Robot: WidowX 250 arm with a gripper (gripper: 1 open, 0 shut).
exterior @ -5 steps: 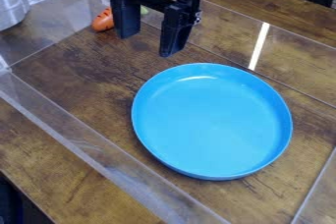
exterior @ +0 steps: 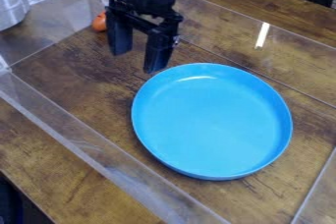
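My black gripper (exterior: pixel 140 44) hangs in the upper middle over the wooden table, just behind a large blue plate (exterior: pixel 210 118). It is open, its two dark fingers apart, with nothing visible between them. A small orange object (exterior: pixel 98 23) lies at the back left, partly hidden by the arm.
The blue plate takes up the right-centre of the table. Clear plastic walls run along the left and right edges, and something pale and crumpled stands at the top left corner. The table left of the plate is clear.
The gripper has moved down and left, toward the table, and appears somewhat smaller. The plate has stayed where it was.
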